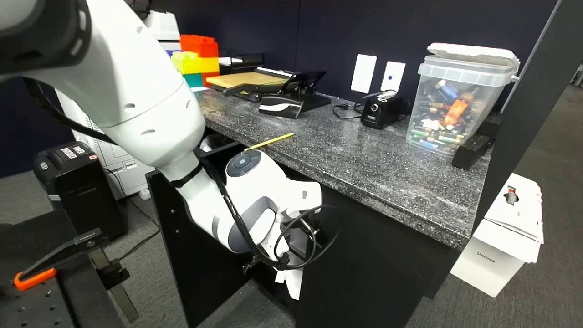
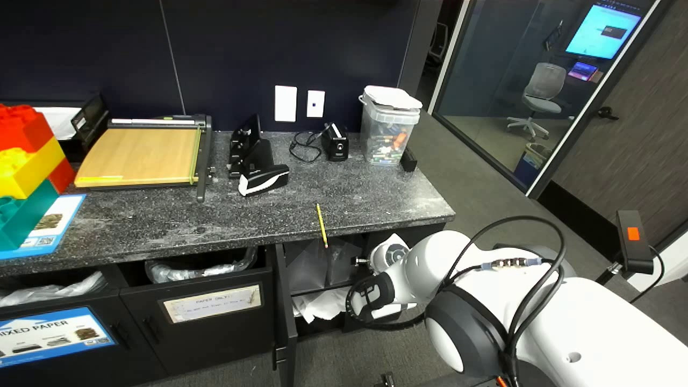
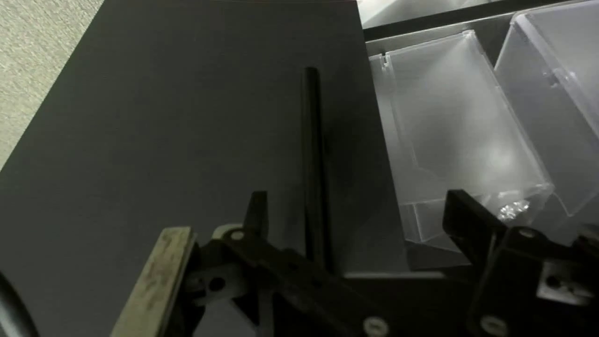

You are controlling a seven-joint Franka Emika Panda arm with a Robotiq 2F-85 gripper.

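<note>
In the wrist view my gripper stands open, its two dark fingers wide apart and nothing held between them. Beyond them a black, bar-like handle runs along a flat dark panel. The bar appears between the fingers, nearer the left one; whether it is level with the fingertips I cannot tell. To the right of the panel sit clear plastic bins in a dark compartment. In both exterior views the arm reaches low beside the open cabinet under the counter, and its fingers are hidden.
An open black cabinet door stands out from the cabinet. Above the arm, a yellow pencil overhangs the edge of the granite counter. A battery-filled tub is at the counter's right end. White material lies in the lower compartment.
</note>
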